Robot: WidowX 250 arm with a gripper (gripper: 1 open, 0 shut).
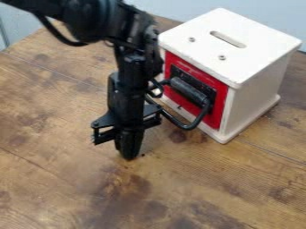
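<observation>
My gripper (129, 143) points straight down at the wooden table (72, 188), low over its surface left of a white box (251, 63) with a red front panel. Its fingers look shut, with nothing visible between them. The box's dark door (191, 85) in the red panel has a black loop-like handle reaching out toward the gripper, partly behind the arm.
The table is clear in the foreground and to the left. The white box stands at the back right, near a pale wall (131, 7).
</observation>
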